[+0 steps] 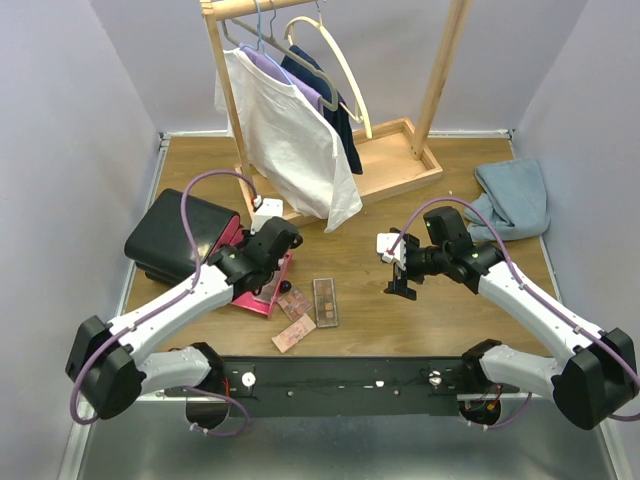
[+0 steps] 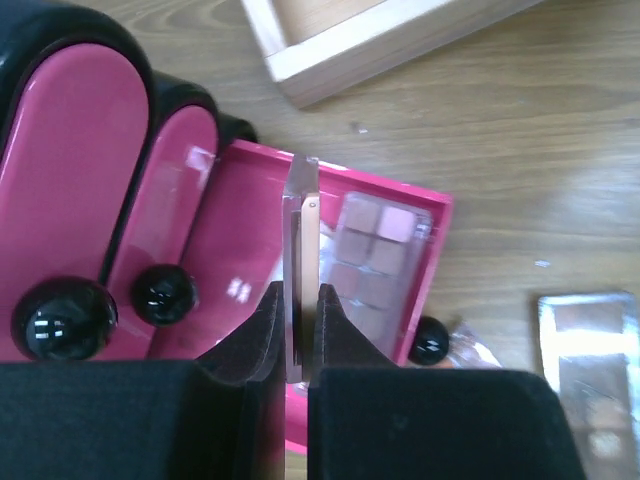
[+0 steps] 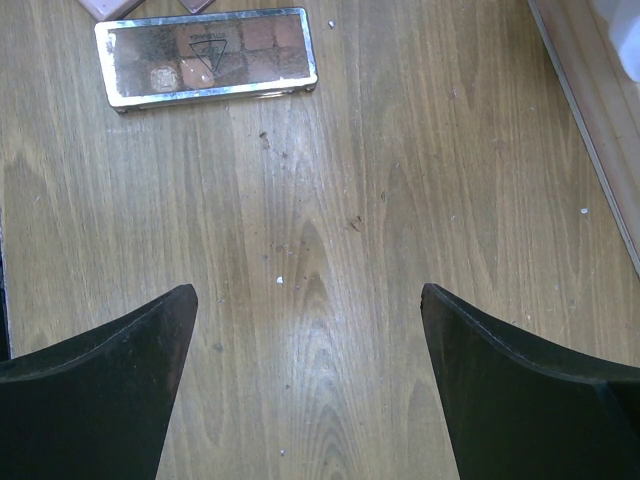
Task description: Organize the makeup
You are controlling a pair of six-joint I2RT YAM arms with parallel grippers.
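Note:
My left gripper is shut on a thin palette (image 2: 302, 250), held on edge over the pink open drawer (image 2: 230, 230) of the black makeup case (image 1: 178, 232). In that drawer lies another palette (image 2: 375, 250). On the table beside the case lie a clear-lidded palette (image 1: 325, 302), a pink palette (image 1: 293, 333) and a smaller pink palette (image 1: 295, 302). My right gripper is open over bare wood.
A wooden clothes rack base (image 1: 390, 160) with hanging garments stands behind. A folded blue cloth (image 1: 510, 200) lies at the back right. The table's middle and right front are clear.

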